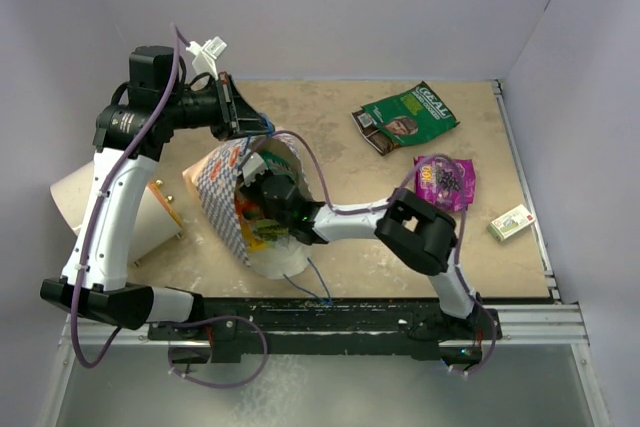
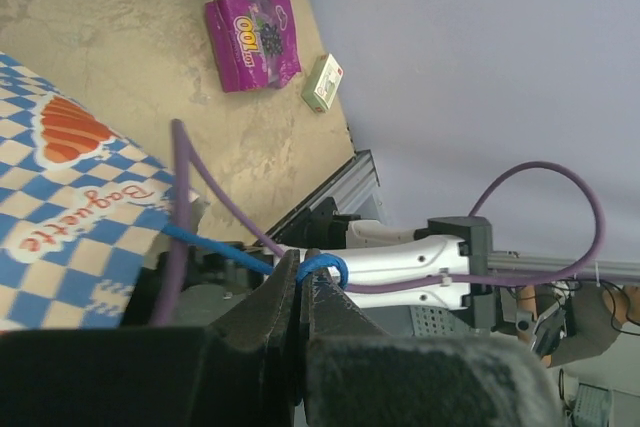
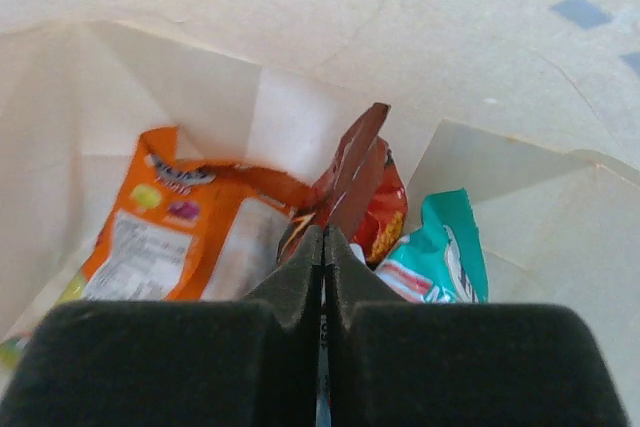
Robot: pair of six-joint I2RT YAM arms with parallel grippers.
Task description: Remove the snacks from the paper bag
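The checkered paper bag (image 1: 220,197) lies open at the table's centre-left, its baguette print showing in the left wrist view (image 2: 70,207). My left gripper is shut on the bag's blue cord handle (image 2: 215,245), above the bag. My right gripper is shut inside the bag, pointing at packets: an orange one (image 3: 170,227), a dark red one (image 3: 385,207) and a teal one (image 3: 445,247). Whether anything thin sits between its fingertips is not clear.
A green bag (image 1: 410,117), a purple packet (image 1: 445,185) and a small box (image 1: 510,222) lie on the right of the table (image 1: 350,177). A white cylinder (image 1: 80,197) stands at the left.
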